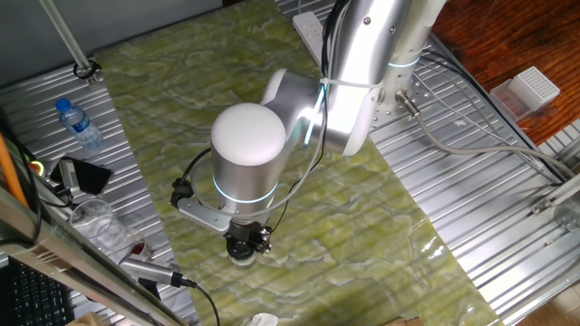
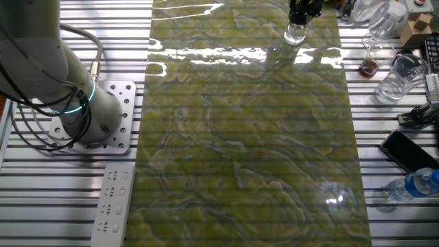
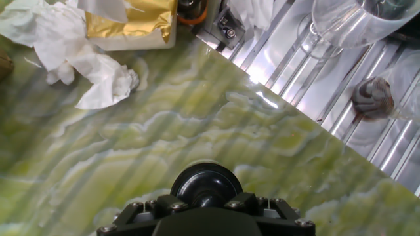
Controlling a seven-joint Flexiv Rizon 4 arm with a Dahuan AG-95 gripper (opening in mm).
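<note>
My gripper is shut on a round, black-topped piece; in the wrist view its black top (image 3: 206,180) sits between the fingers. Exterior view 2 shows a small clear glass jar (image 2: 295,33) below the black gripper (image 2: 305,10), upright near the far end of the green marbled mat. The jar's lower part (image 1: 243,261) also peeks out under the gripper (image 1: 246,240) in exterior view 1. Whether its base touches the mat (image 2: 247,151) or hangs just above, I cannot tell.
Crumpled white tissue (image 3: 98,75) and a gold-and-white packet (image 3: 134,26) lie ahead. Clear glasses (image 2: 402,79), a phone (image 2: 409,151) and a water bottle (image 2: 413,185) stand beside the mat. A power strip (image 2: 113,206) lies near the base. Most of the mat is bare.
</note>
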